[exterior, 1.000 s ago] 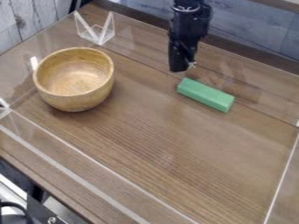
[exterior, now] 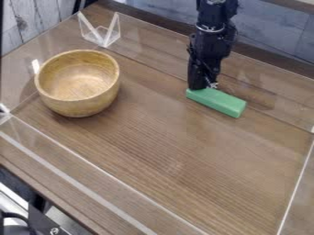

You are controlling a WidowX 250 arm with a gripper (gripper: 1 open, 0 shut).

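Note:
My black gripper [exterior: 203,83] reaches down from the top of the view, its tip at the upper left end of a green bar [exterior: 216,102] lying flat on the wooden table [exterior: 153,165]. The fingertips are small and dark; they appear shut, and I cannot tell whether they touch the bar.
A wide tan bowl [exterior: 77,95] stands at the left. A clear plastic stand [exterior: 95,31] is near the upper left. The front and middle of the table are clear, with edges at the left and right.
The gripper has moved down and toward the front, closer to the green bar's upper left end. The bar and bowl have not visibly moved.

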